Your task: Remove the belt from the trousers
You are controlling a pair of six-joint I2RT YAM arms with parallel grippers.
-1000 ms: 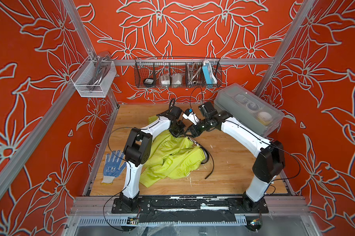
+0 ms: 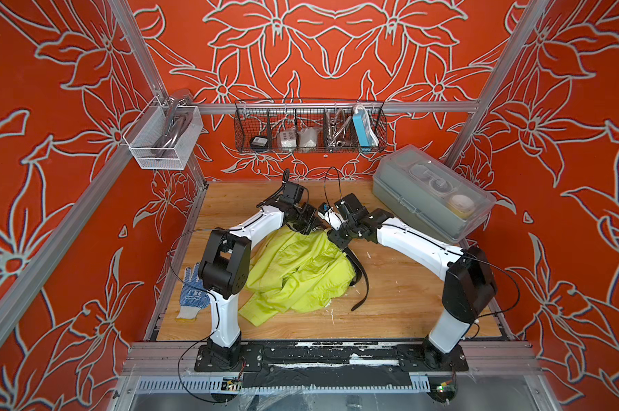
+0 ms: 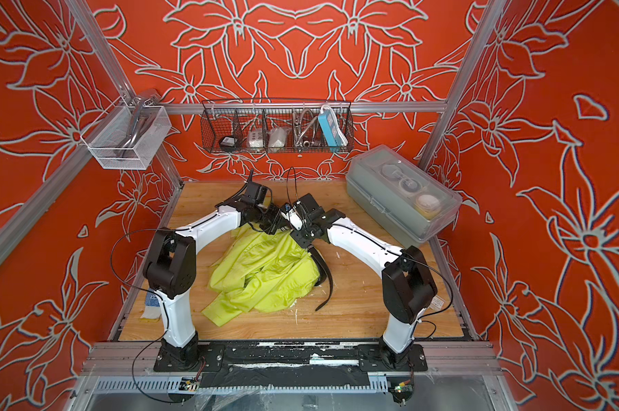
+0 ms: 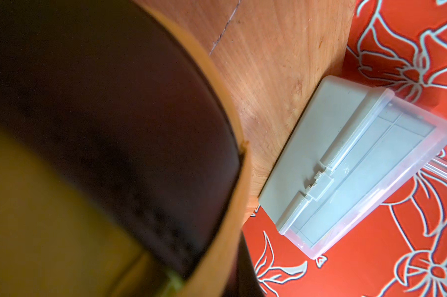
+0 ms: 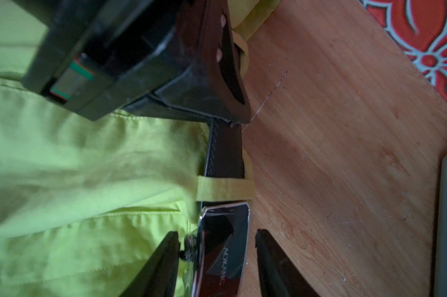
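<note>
The bright yellow-green trousers (image 2: pixel 299 270) lie crumpled in mid-table. A black belt (image 5: pixel 225 148) runs along their waistband in the right wrist view, passing under a belt loop (image 5: pixel 225 189) just above its dark, shiny buckle (image 5: pixel 223 242). The belt's loose tail (image 2: pixel 364 287) curves over the wood to the right. My right gripper is open, its fingers to either side of the buckle. My left gripper (image 2: pixel 314 224) is shut at the far end of the waistband; its fingertips are hidden. Blurred dark belt (image 4: pixel 149 123) and yellow cloth fill much of the left wrist view.
A grey lidded box (image 2: pixel 432 191) stands at the back right. A blue-and-white glove (image 2: pixel 194 291) lies by the left arm. The wire basket (image 2: pixel 309 130) hangs on the back wall. Bare wood lies to the right of the trousers.
Over the last second my left gripper has moved left, and the trousers and belt tail have shifted slightly left. My right gripper has moved a little left and towards the front.
</note>
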